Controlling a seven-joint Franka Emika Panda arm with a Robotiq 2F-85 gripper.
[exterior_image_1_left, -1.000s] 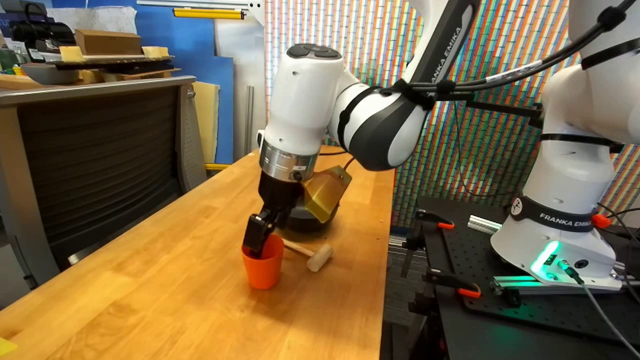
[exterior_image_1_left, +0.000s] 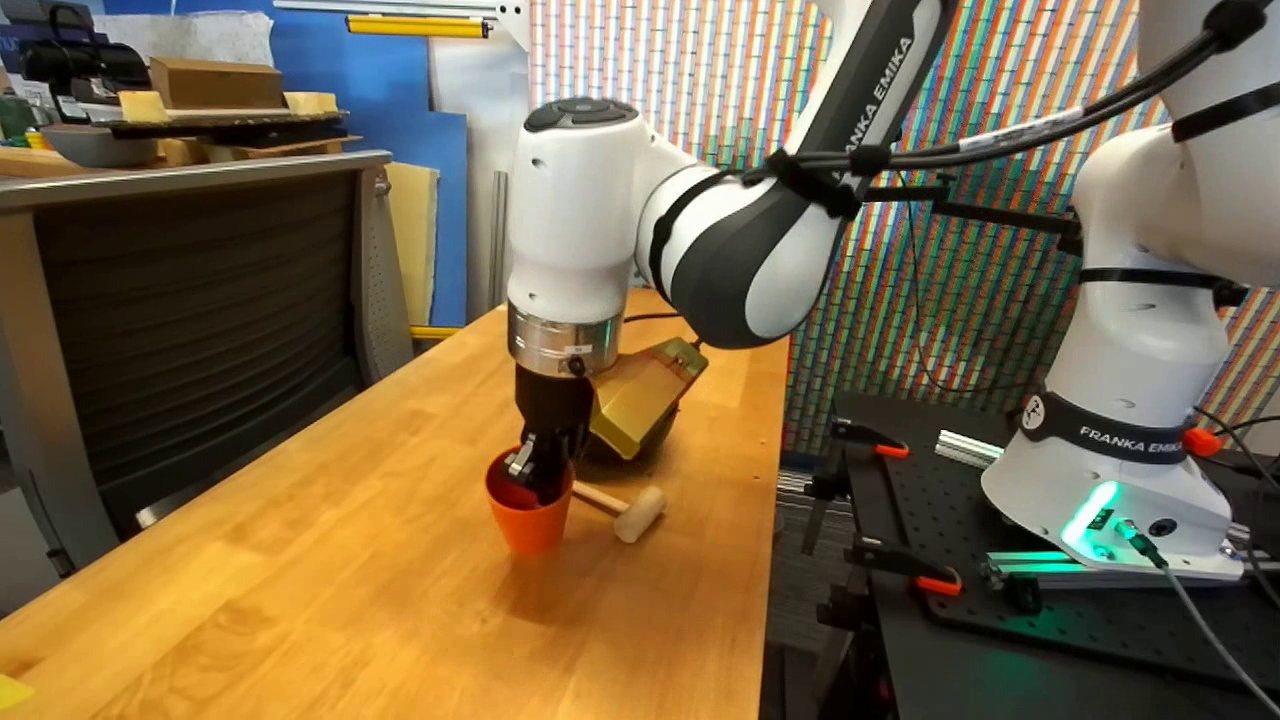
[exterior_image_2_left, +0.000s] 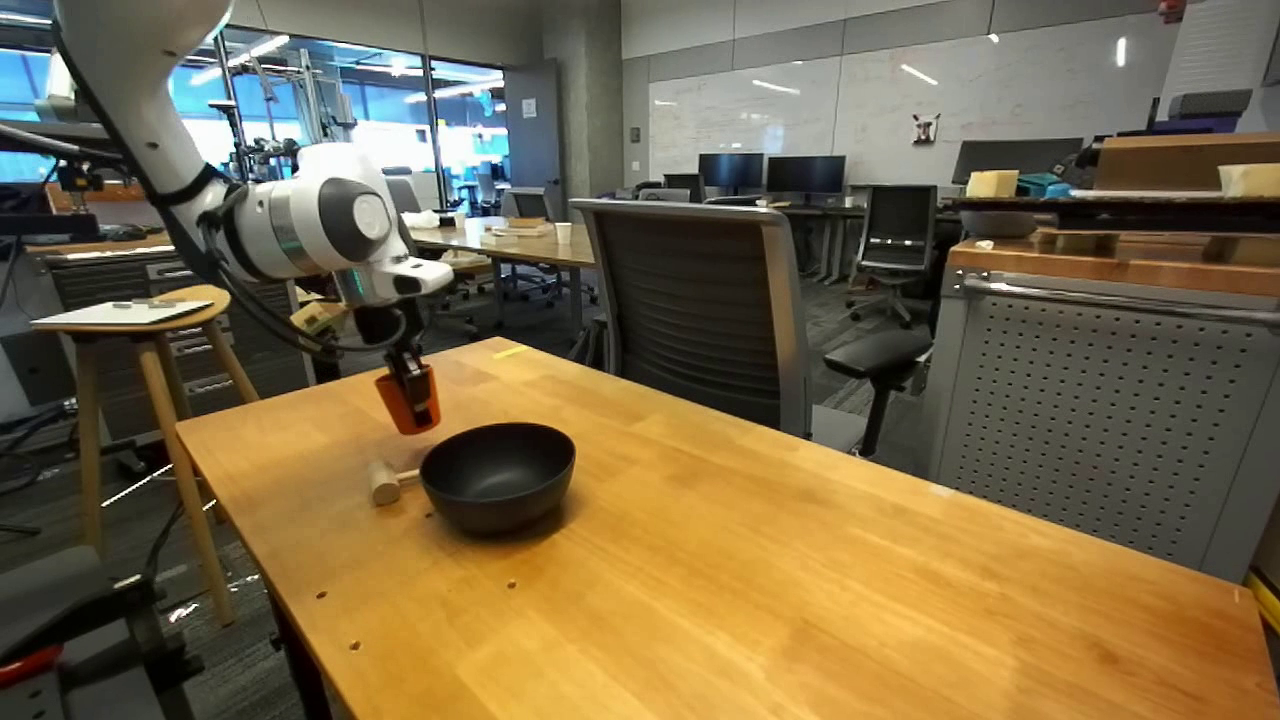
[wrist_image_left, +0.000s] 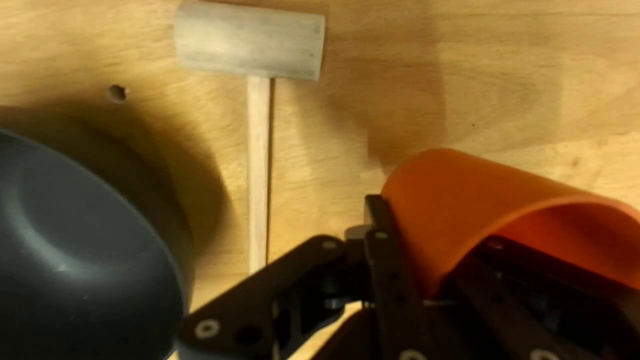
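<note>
An orange cup (exterior_image_1_left: 528, 526) is pinched at its wall by my gripper, one finger inside the cup and one outside. In exterior view 2 the cup (exterior_image_2_left: 411, 406) tilts slightly and appears to hang above the table. The wrist view shows the cup (wrist_image_left: 456, 198) on the right, its mouth facing the lower right. A wooden mallet (wrist_image_left: 250, 41) lies on the table beside it, handle toward my gripper. To the left in that view is a black bowl (wrist_image_left: 72, 258); in exterior view 2 the bowl (exterior_image_2_left: 498, 474) stands upright and looks empty.
The wooden table (exterior_image_2_left: 840, 576) has wide clear room beyond the bowl. An office chair (exterior_image_2_left: 708, 312) stands against its far long side. My own arm's base (exterior_image_1_left: 1098, 468) is on a black bench, apart from the table.
The arm's wrist has swung from slanted to more upright. The cup has risen a little, with the gripper at its rim. Mallet and bowl appear unmoved.
</note>
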